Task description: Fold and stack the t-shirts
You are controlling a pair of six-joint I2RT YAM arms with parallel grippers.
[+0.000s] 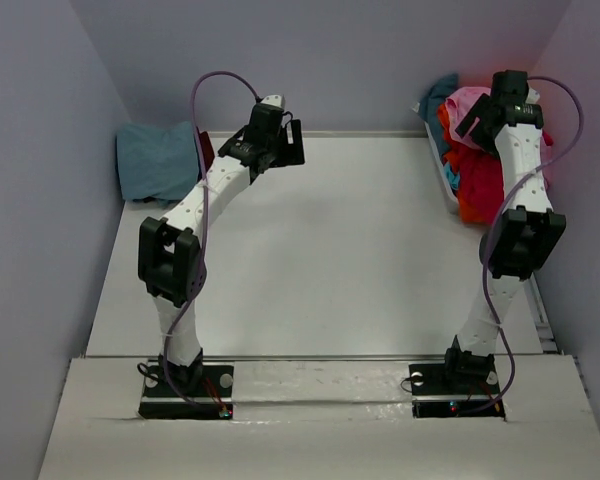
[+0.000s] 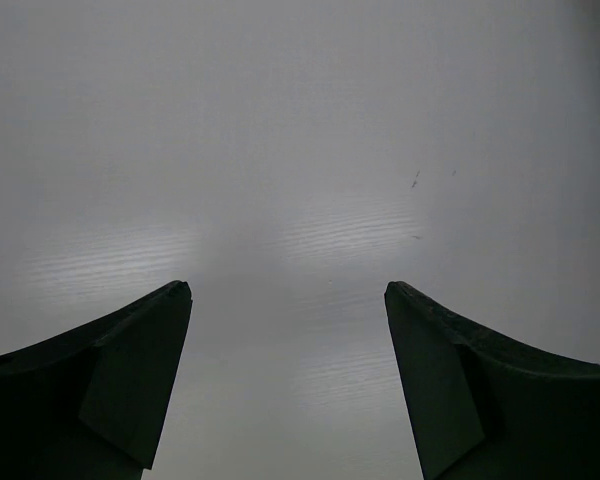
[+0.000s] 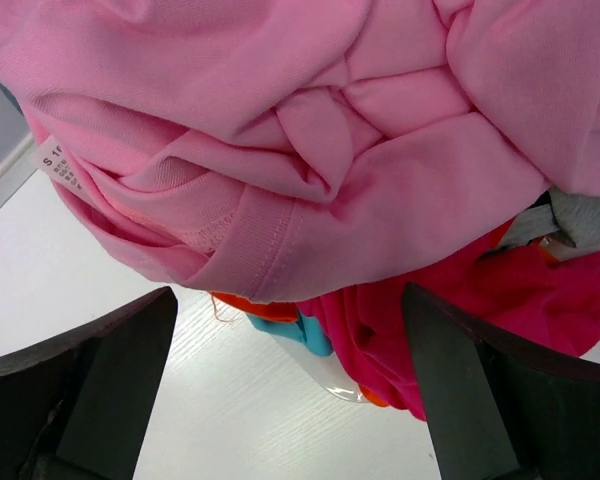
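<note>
A heap of shirts fills the bin at the back right: a pink shirt (image 3: 280, 170) with a white tag lies uppermost, a red shirt (image 1: 480, 188) and orange and blue cloth beneath. My right gripper is over this heap, its fingers spread wide; the pink cloth's lower edge crosses the view just beyond the gap, not gripped. At the back left rests a stack of folded shirts, grey-teal (image 1: 155, 162) on top, dark red showing at its right side. To the right of that stack my left gripper hangs open above bare table, empty.
The white bin (image 1: 449, 192) stands against the right wall, mostly covered by cloth and the right arm. A broad bare stretch of white table (image 1: 340, 240) lies between the arms. Grey walls (image 1: 310, 60) close the back and both sides.
</note>
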